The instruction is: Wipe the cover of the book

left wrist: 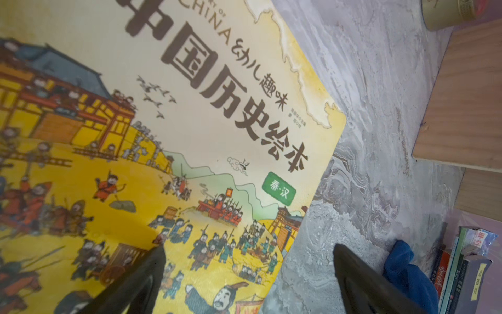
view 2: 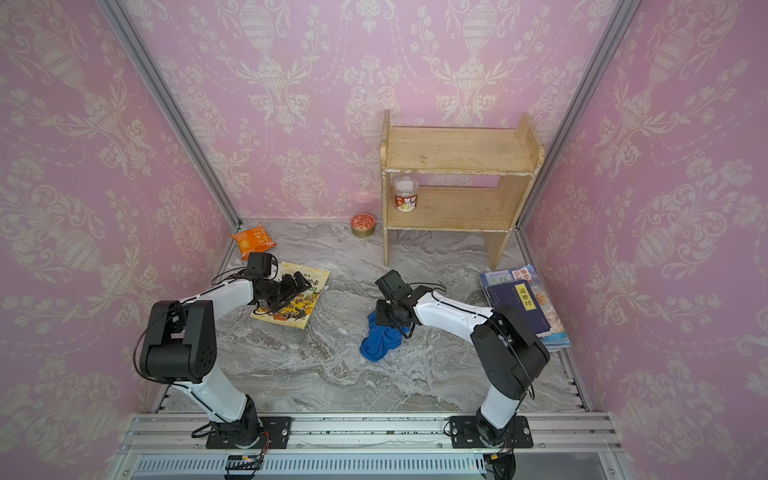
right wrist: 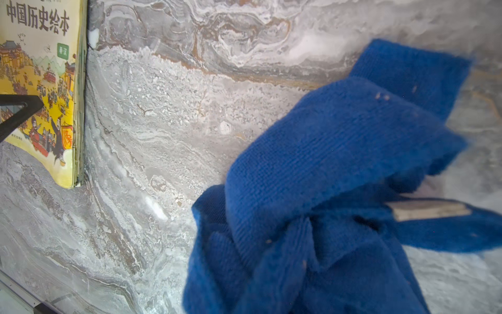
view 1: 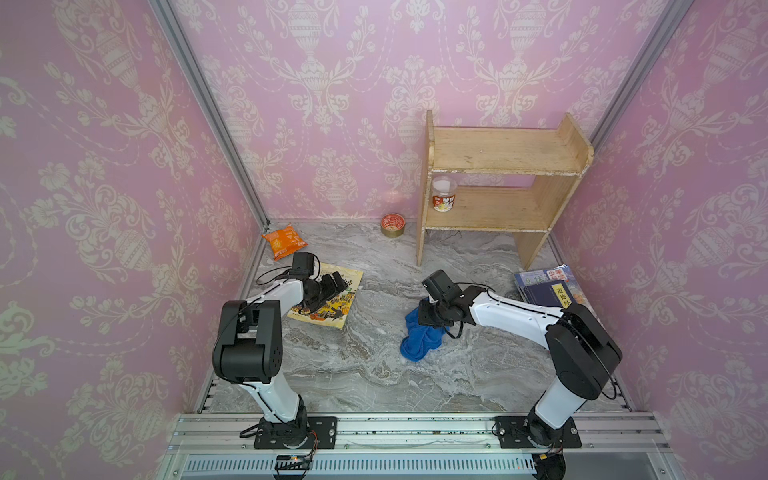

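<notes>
The yellow picture book [view 1: 336,312] lies face up at the left of the table. My left gripper is open low over its cover, one fingertip over the book and the other over the marble in the left wrist view. My right gripper [view 1: 432,310] is shut on a crumpled blue cloth [view 1: 417,344] at the middle of the table, right of the book; the cloth fills much of the right wrist view and hides the fingers there.
A wooden shelf [view 1: 504,148] with a jar [view 1: 443,200] stands at the back right. A round tin [view 1: 393,223] and an orange packet [view 1: 284,240] lie at the back. Stacked books [view 2: 516,304] are at the far right. The table between book and cloth is clear.
</notes>
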